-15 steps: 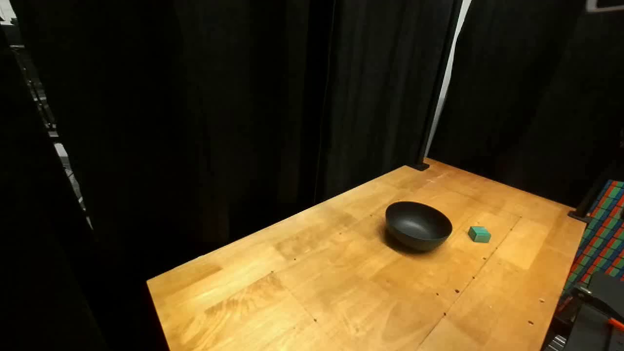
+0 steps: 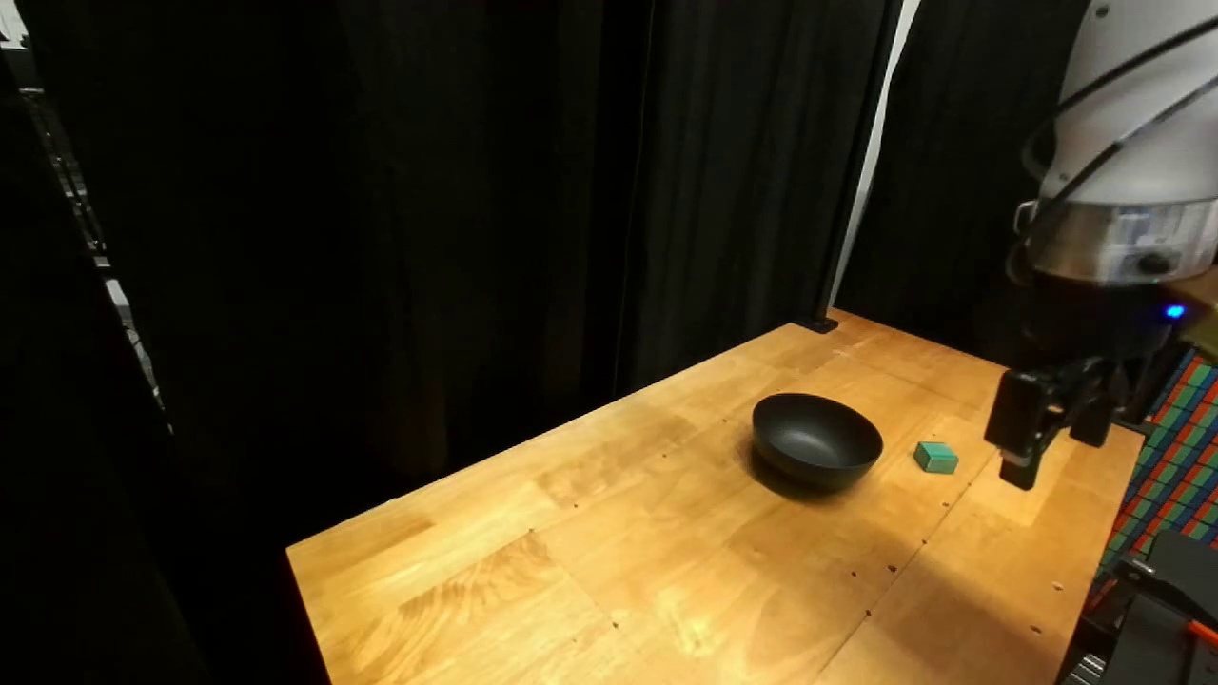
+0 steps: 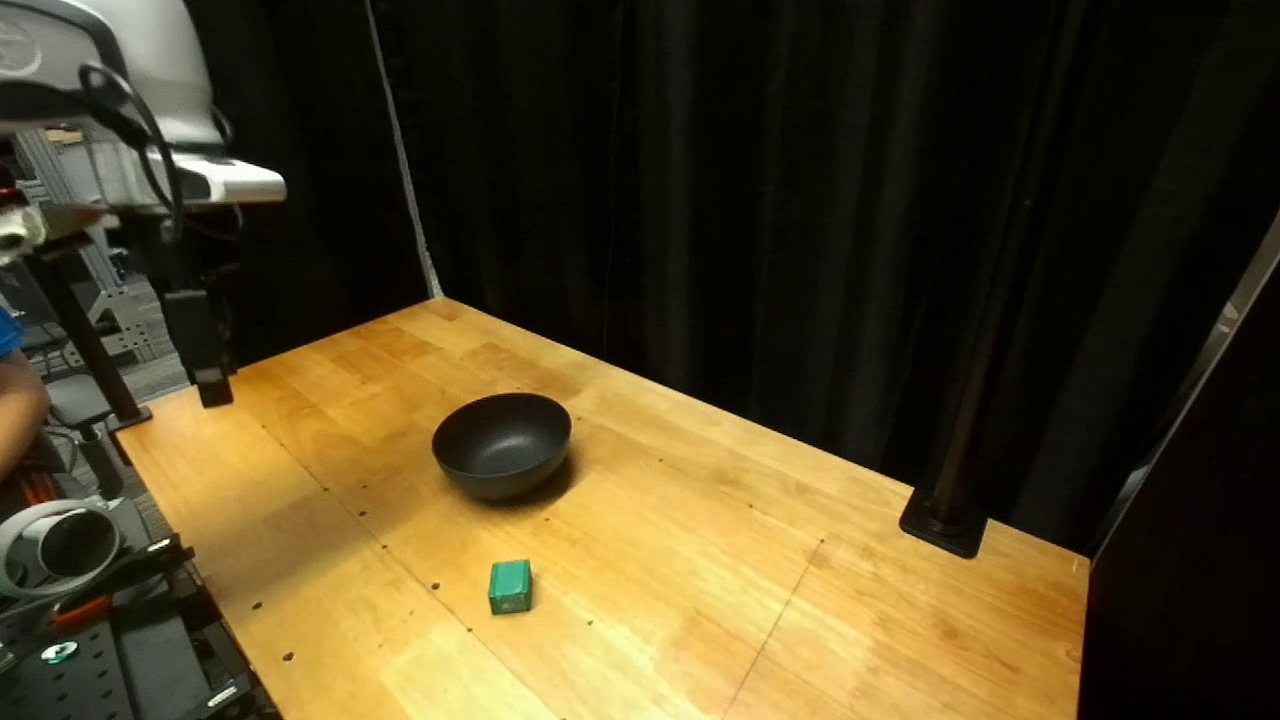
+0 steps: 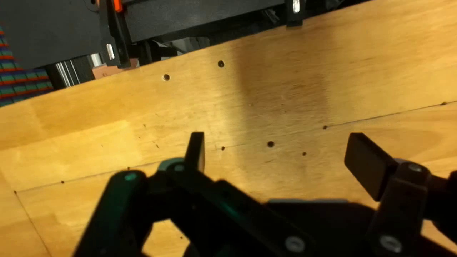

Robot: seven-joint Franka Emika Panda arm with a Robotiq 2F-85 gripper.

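A small green block (image 2: pixel 936 458) rests on the wooden table, close to a round black bowl (image 2: pixel 815 440) that stands upright and looks empty. From the other side, the second exterior view shows the block (image 3: pixel 510 587) apart from the bowl (image 3: pixel 501 445). My gripper is open, its two black fingers wide apart with bare wood below and nothing between them. In the first exterior view the gripper (image 2: pixel 1045 440) hangs at the right, above the table and to the right of the block. Neither block nor bowl appears in the wrist view.
Much of the table (image 3: pixel 744 540) is clear. Dark curtains run behind it, and a black post base (image 3: pixel 944 522) sits on its edge. Black equipment (image 4: pixel 205 17) adjoins the side edge under my gripper.
In the first exterior view my arm and gripper have come into sight at the right, where only a sliver showed at the top before. Block and bowl have not moved.
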